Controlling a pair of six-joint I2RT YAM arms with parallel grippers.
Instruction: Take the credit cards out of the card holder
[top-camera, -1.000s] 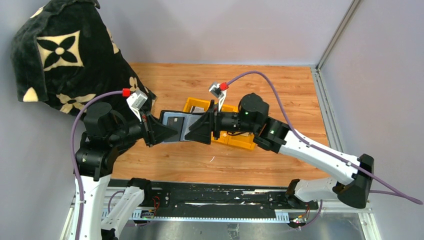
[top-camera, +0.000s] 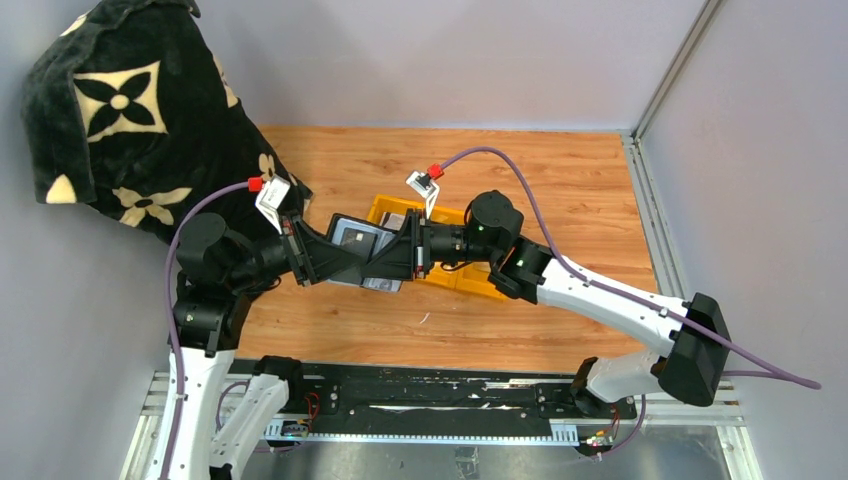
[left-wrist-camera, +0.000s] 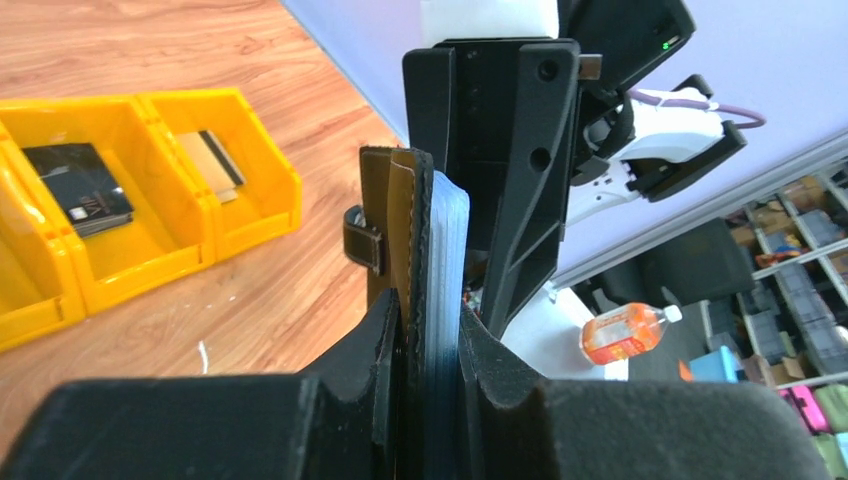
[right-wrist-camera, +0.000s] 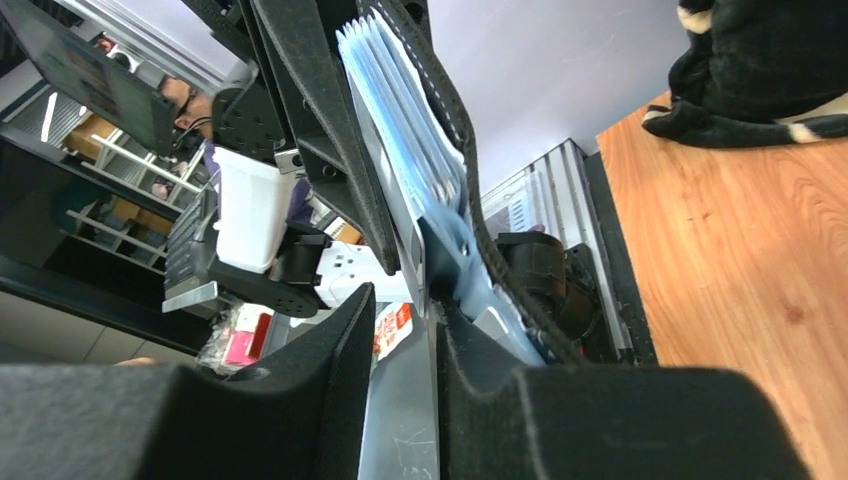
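The card holder (left-wrist-camera: 405, 215), with a dark brown stitched cover and a strap, stands edge-on in the left wrist view. My left gripper is shut on it. A stack of pale blue sleeves (right-wrist-camera: 405, 110) fans out inside the cover in the right wrist view. There, my right gripper is part open, its fingers on either side of a pale card or sleeve edge (right-wrist-camera: 412, 245); which of the two cannot be told. From above, the holder (top-camera: 355, 238) hangs between the two grippers, whose fingers partly hide it.
Behind and below the holder, a yellow divided bin (top-camera: 462, 279) sits on the wooden table. Dark cards (left-wrist-camera: 80, 185) lie in one of its compartments. A dark patterned blanket (top-camera: 120, 180) fills the back left. The table's right side is clear.
My right arm has come leftward, bringing its fingers further over the holder and close to the left fingers. The left arm has shifted slightly right. The holder's inner leaves now look tilted and more spread.
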